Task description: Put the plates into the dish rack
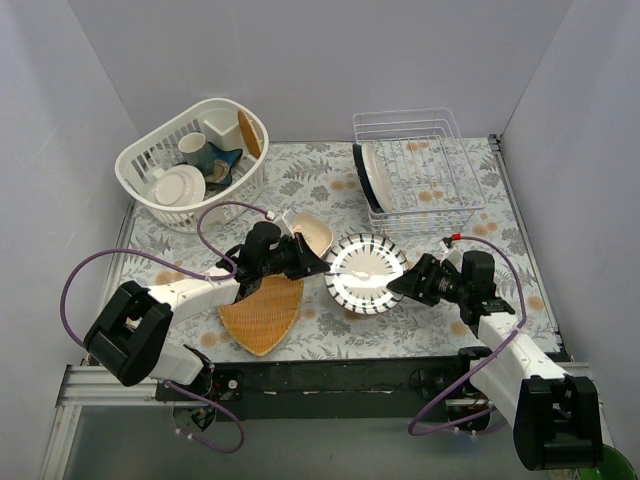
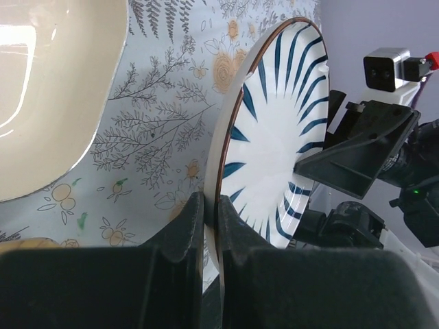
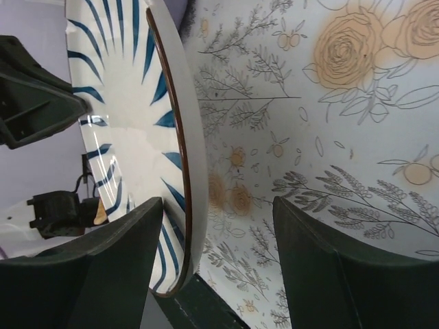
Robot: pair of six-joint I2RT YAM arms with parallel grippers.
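A white plate with blue stripes and a brown rim (image 1: 366,273) is tilted above the cloth, its left edge pinched by my left gripper (image 1: 325,268). Seen from the left wrist, that plate (image 2: 274,123) stands steeply between the closed fingers. My right gripper (image 1: 393,288) is open at the opposite edge. In the right wrist view the plate's rim (image 3: 190,151) lies by the left finger, while the space toward the right finger shows only cloth. The wire dish rack (image 1: 430,215) stands at the back right, with a white plate (image 1: 378,175) and a dark one upright at its left end.
A white basket (image 1: 135,160) at the back left holds a mug (image 1: 195,150), a small white dish (image 1: 180,186) and other items. A cream bowl (image 1: 315,232) and a woven tan tray (image 1: 262,318) lie by my left arm. Cloth before the rack is clear.
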